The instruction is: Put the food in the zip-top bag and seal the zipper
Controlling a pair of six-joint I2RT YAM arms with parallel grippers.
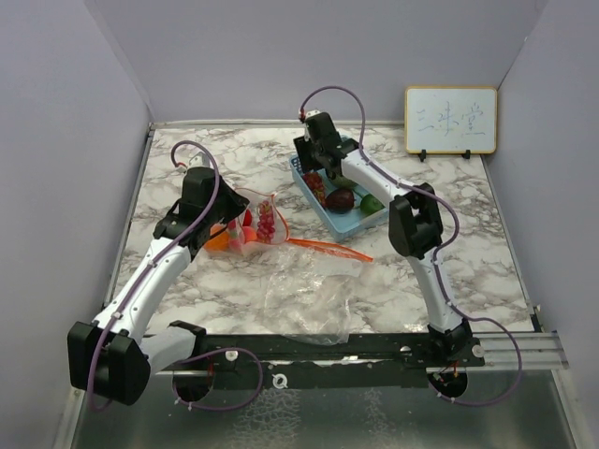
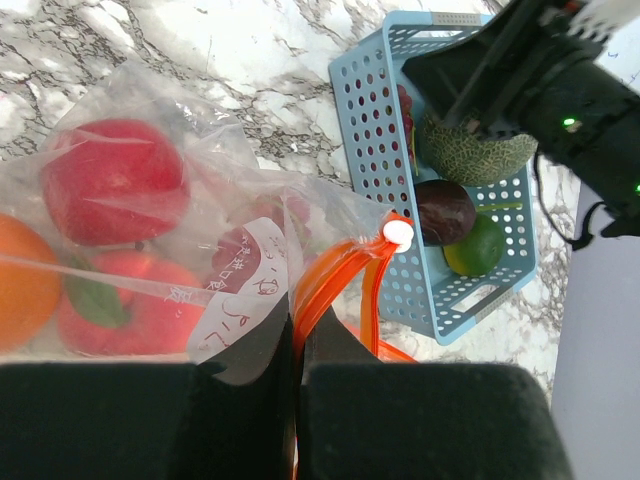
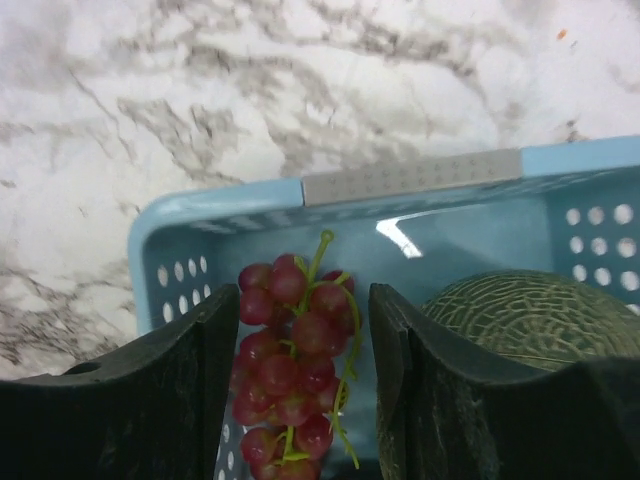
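The zip top bag [image 2: 120,190], holding an apple, an orange, tomato-like red fruit and grapes, lies at left on the counter. My left gripper [image 1: 234,201] is shut at the bag's orange zipper edge [image 2: 350,260]. My right gripper is part open over red grapes [image 3: 285,385] in the blue basket [image 3: 230,195]; nothing is clearly held. The basket also holds a netted melon [image 2: 475,155], a dark avocado [image 1: 339,199] and a green lime [image 2: 475,248].
A clear bag [image 1: 309,299] and orange strips lie at the front middle. A small whiteboard [image 1: 449,120] stands at the back right. Counter right of the basket is clear.
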